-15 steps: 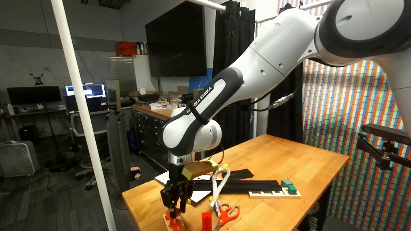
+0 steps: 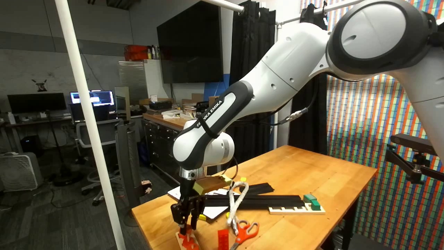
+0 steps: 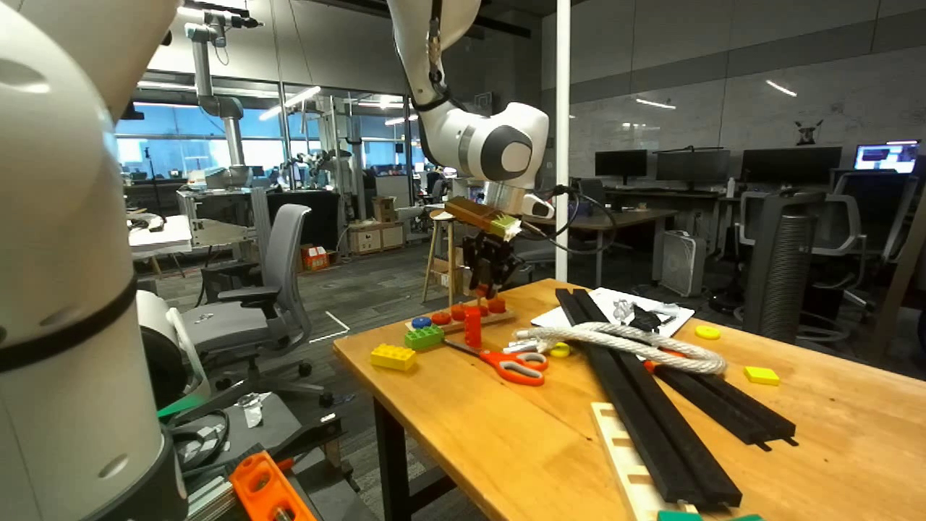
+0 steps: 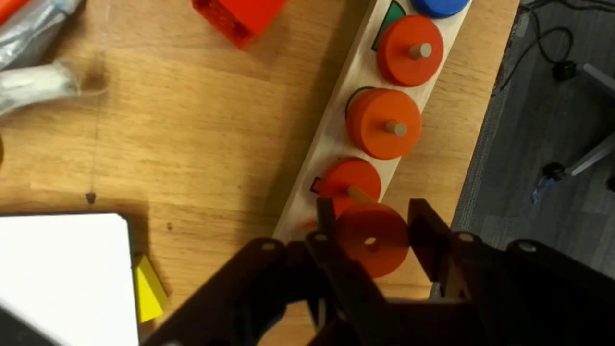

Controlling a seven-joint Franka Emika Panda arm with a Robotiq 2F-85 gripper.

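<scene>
A wooden peg board (image 4: 314, 167) runs diagonally through the wrist view, carrying red-orange discs on its pegs: one red disc (image 4: 410, 51), a thicker orange disc (image 4: 383, 122) and another red disc (image 4: 347, 178) closest to the fingers. My gripper is shut on a separate red-orange disc (image 4: 377, 253), whose centre hole shows. This held disc is over the board's near end and overlaps the closest peg's disc in the view; the gap between them cannot be judged. In exterior view 1 the gripper (image 2: 188, 227) hangs low above the board (image 2: 181, 243).
A blue disc (image 4: 439, 5) sits farther along the board. Nearby are a red block (image 2: 223, 239), orange-handled scissors (image 2: 247, 231), white rope (image 3: 599, 334), a green brick (image 3: 423, 338) and a yellow brick (image 3: 393, 357). The table edge runs close beside the board.
In exterior view 1 my arm and gripper have shifted slightly left and a little downward. The table objects appear unmoved.
</scene>
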